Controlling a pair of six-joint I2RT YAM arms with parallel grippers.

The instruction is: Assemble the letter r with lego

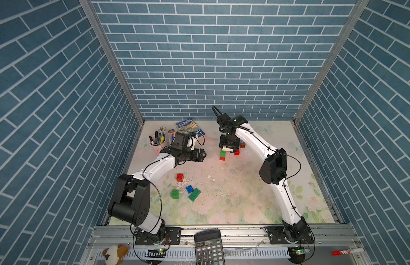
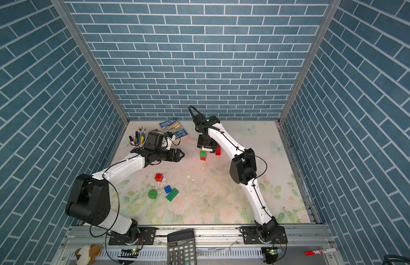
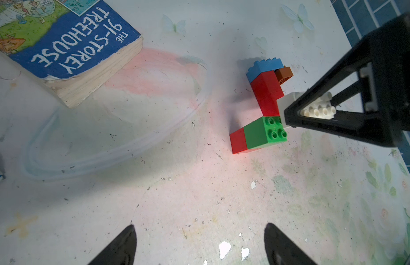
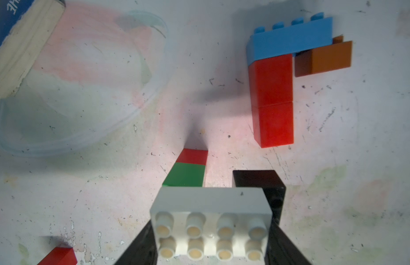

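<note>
A white brick (image 4: 210, 223) is clamped in my right gripper (image 1: 228, 150), just above a green brick (image 3: 264, 131) on a red one (image 3: 238, 141). Behind these, two red bricks (image 4: 272, 88) join a blue brick (image 4: 288, 37), with a brown brick (image 4: 323, 57) beneath its right part. A black piece (image 4: 258, 178) shows beside the white brick in the right wrist view; whether it is a brick or finger I cannot tell. My left gripper (image 1: 198, 155) hovers left of the stacks, its fingers apart, nothing between them.
A book (image 3: 77, 39) and pen holder (image 1: 156, 142) stand at the back left. Loose red (image 1: 179, 177), blue (image 1: 190, 189) and green (image 1: 194, 195) bricks lie at front left. The front right of the table is clear.
</note>
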